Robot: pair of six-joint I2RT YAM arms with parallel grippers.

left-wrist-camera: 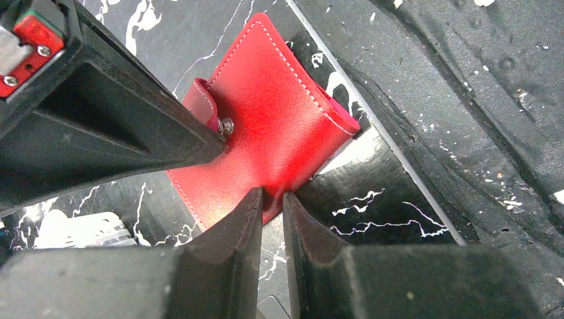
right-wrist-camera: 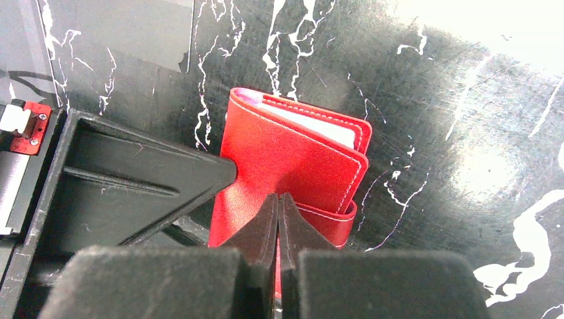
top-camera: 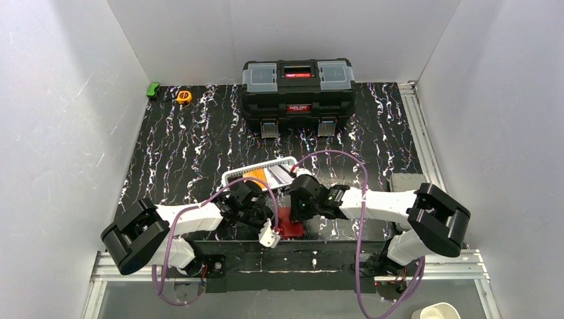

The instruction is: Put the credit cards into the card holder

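Note:
The red card holder lies near the table's front edge, between my two grippers. My left gripper is shut on the edge of this stitched red holder. In the right wrist view, the holder gapes slightly at its far edge, and something white shows inside. My right gripper is shut, its tips over the holder beside the strap; nothing shows between them. Cards, orange and whitish, rest in the white tray behind the arms.
At the back stands a black toolbox. An orange tape measure and a green item sit at the back left. A grey block is on the right. Purple cables loop over both arms.

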